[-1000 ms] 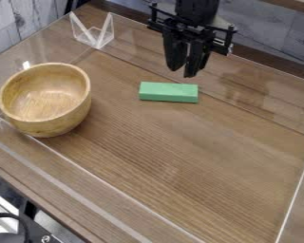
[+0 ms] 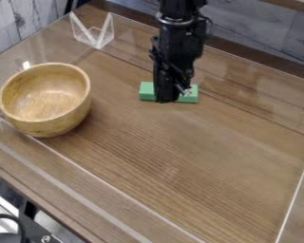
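Note:
A green rectangular block (image 2: pixel 149 91) lies on the wooden table in the upper middle. The black gripper (image 2: pixel 173 93) is lowered at the block, in front of and over its middle, hiding part of it. I cannot tell whether the fingers are open or shut.
A large tan bowl (image 2: pixel 43 84) stands at the left. A clear plastic V-shaped stand (image 2: pixel 94 28) is near the back left. The front and right of the wooden table (image 2: pixel 193 180) are clear.
The gripper has come down and forward from the back right to the green block, turning as it moved. The block appears in the same place.

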